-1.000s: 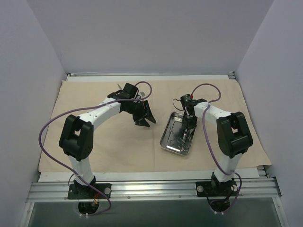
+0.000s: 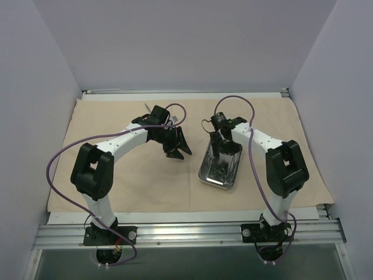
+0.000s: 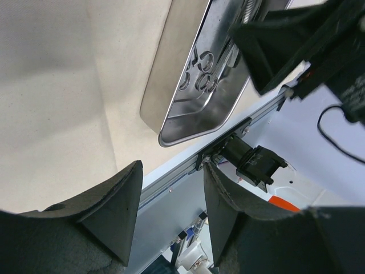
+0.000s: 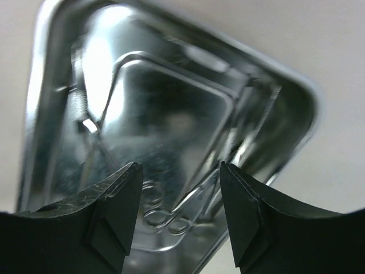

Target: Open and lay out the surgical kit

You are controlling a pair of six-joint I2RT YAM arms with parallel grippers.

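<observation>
A metal tray (image 2: 213, 182) stands right of centre on the beige cloth. Inside it lie several steel instruments. Ring-handled ones, like scissors or clamps (image 4: 178, 226), show below my right gripper, along with a slim tool (image 4: 81, 105) by one side wall. Over the far half of the tray, the right gripper is open, its fingertips apart and nothing held between them. My left gripper (image 2: 182, 144) hovers over the cloth to the left of the tray, open and empty. The left wrist view shows its fingers (image 3: 122, 200) apart and the tray wall (image 3: 157, 85) ahead.
At the back of the cloth (image 2: 134, 181), a thin light-coloured tool (image 2: 147, 108) lies behind the left arm. The cloth's left and front areas are bare. Purple cables loop over both arms.
My right gripper has shifted left across the tray and turned, its fingers now spread wider in the top view. The tray moved very slightly early on. My left arm has barely moved.
</observation>
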